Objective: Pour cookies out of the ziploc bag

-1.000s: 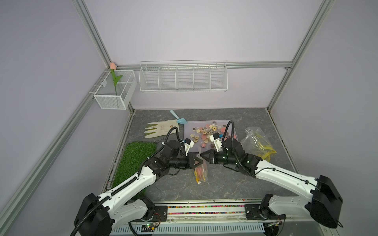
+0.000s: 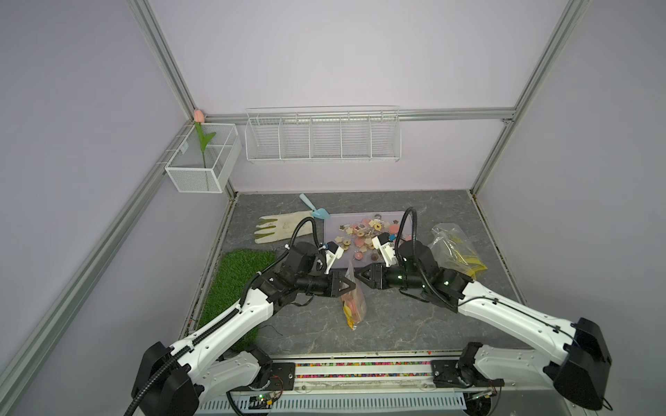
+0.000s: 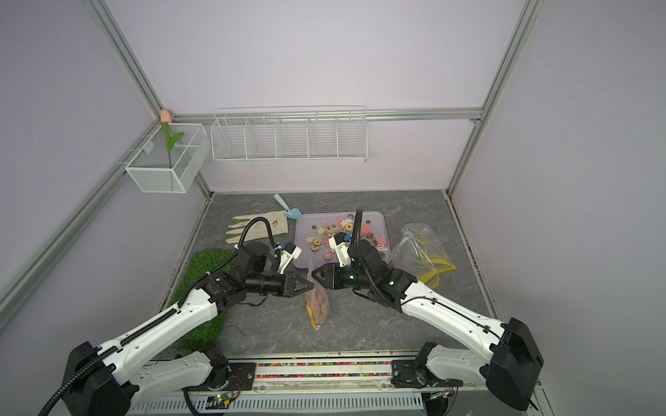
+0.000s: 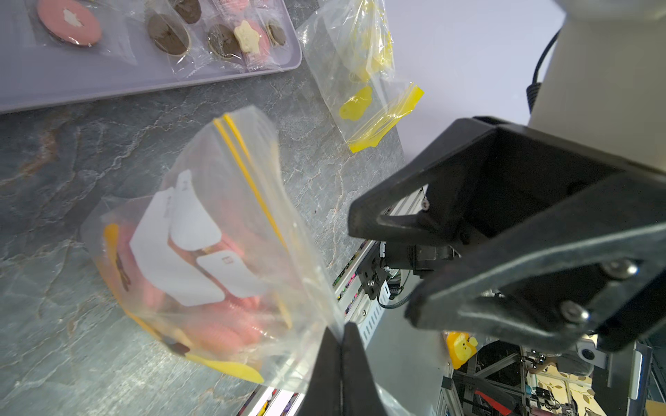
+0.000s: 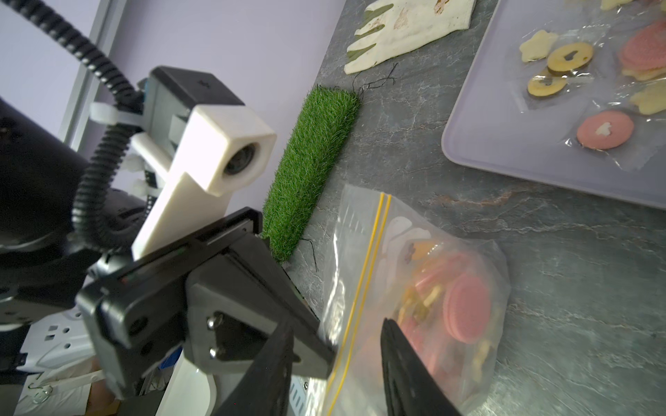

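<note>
The clear ziploc bag with yellow zip lines hangs upright above the grey table, pink cookies inside it. My left gripper is shut on the bag's upper side edge near the zip. From the other side my right gripper stands open, its fingers close to the bag's zip side and holding nothing. Whether they touch the plastic cannot be told. In the top left view the two grippers face each other over the bag. Behind them lies a lilac tray with several wrapped cookies.
A second, empty-looking clear bag lies right of the tray. A glove, a light-blue trowel and a grass mat lie to the left. Bare table stretches in front of the right arm.
My right gripper has shifted slightly to the right, away from the left one. The bag's bottom hangs a little lower in view. My left gripper has hardly moved and keeps its grip.
</note>
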